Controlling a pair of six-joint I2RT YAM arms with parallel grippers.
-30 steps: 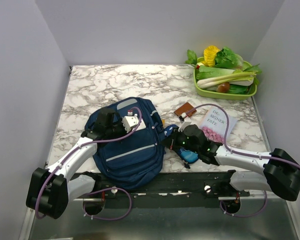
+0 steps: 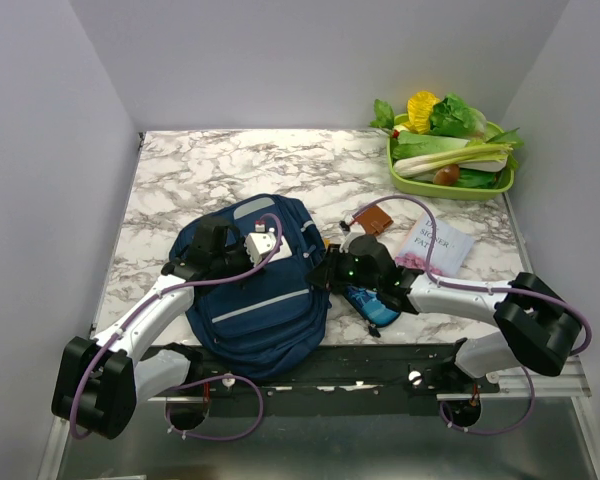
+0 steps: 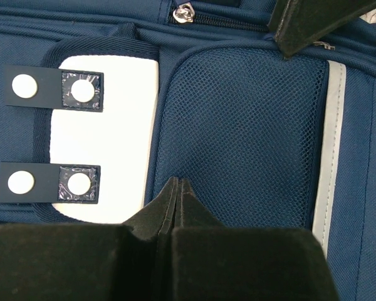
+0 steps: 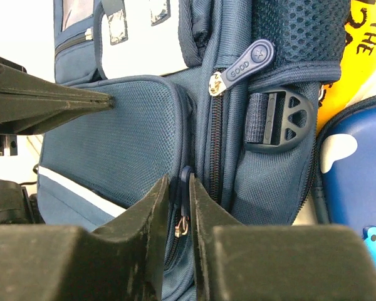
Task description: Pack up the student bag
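The navy backpack (image 2: 255,320) lies on the marble table. My left gripper is shut over the mesh front pocket (image 3: 241,132), beside a white patch with snap straps, nothing visible between its fingers. My right gripper is at the bag's right side, its fingertips close around a zipper pull at the front pocket's edge; whether it grips the pull is unclear. A larger zipper puller marked GOOD (image 4: 241,66) and a black buckle (image 4: 279,119) sit just beyond.
A blue case (image 4: 360,175) and a yellow item (image 4: 354,69) lie beside the bag. A brown wallet (image 2: 375,219), a booklet (image 2: 440,240) and a green basket of vegetables (image 2: 435,190) occupy the right. The back left of the table is clear.
My right arm has moved left and slightly up in the top view, bringing its gripper onto the bag's right edge. The left arm has stayed still.
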